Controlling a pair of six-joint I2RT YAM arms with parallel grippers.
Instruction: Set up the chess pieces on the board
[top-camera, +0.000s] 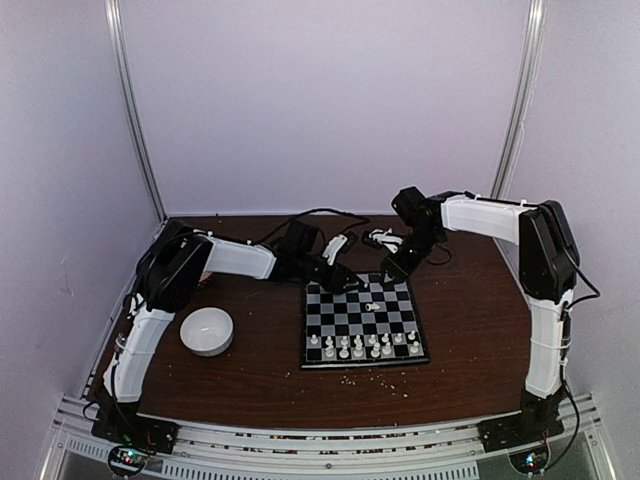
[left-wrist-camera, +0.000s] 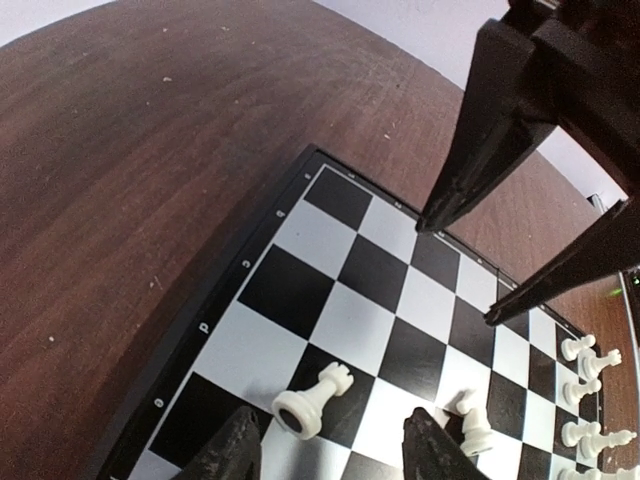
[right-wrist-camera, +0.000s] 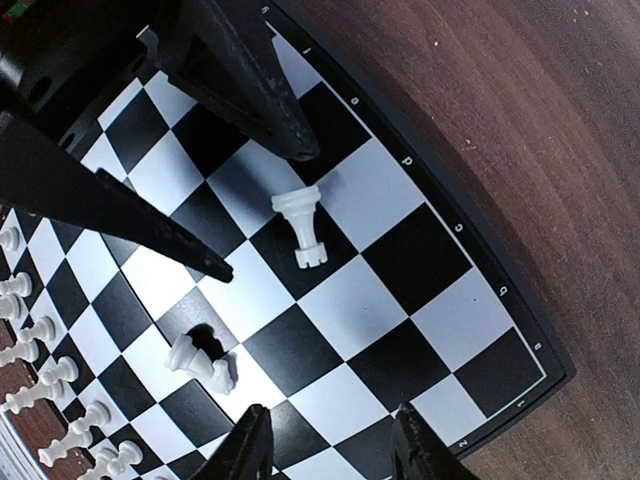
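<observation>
One white rook lies on its side on the chess board, its dark underside turned toward the left wrist camera. My left gripper is open close to it, and in the right wrist view this rook is just beyond the left fingertips. A white knight also lies tipped over, nearer the board's middle. Over the far part of the board hangs my right gripper, its fingers apart with only bare squares visible between them. White pieces stand in rows along the board's near side.
To the left of the board, a white bowl sits on the dark table. Small pale crumbs lie in front of the board. The two grippers are close together; the table's right side is clear.
</observation>
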